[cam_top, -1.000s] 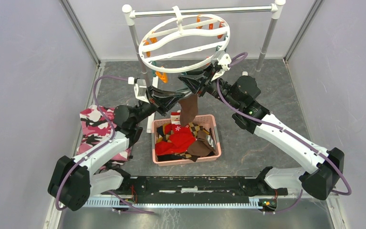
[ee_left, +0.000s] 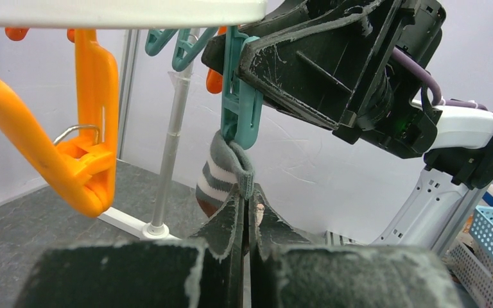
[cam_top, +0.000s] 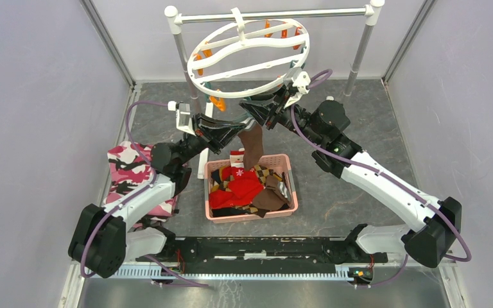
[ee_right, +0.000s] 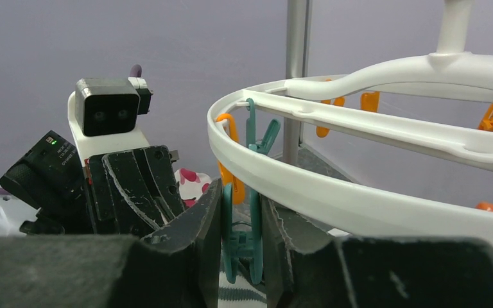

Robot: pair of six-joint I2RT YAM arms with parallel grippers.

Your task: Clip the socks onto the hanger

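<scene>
The white round hanger [cam_top: 266, 64] carries orange and teal clips. My right gripper [cam_top: 250, 102] is shut on a teal clip at the hanger's front; in the right wrist view the clip [ee_right: 241, 247] sits between its fingers. Just below, my left gripper is shut on the cuff of a sock [ee_left: 221, 170] with grey and white stripes, held at the clip's lower end. Its brown part [cam_top: 252, 144] hangs above the basket in the top view. I cannot tell whether the cuff is inside the clip's jaws.
A pink basket [cam_top: 208, 213] of mixed socks stands below the hanger. Pink camouflage cloth [cam_top: 125, 163] lies at the left. The metal stand [cam_top: 359, 45] rises behind. Walls bound both sides; grey floor shows around the basket.
My left gripper and the sock have shifted very slightly upward. My right gripper stays in place at the clip.
</scene>
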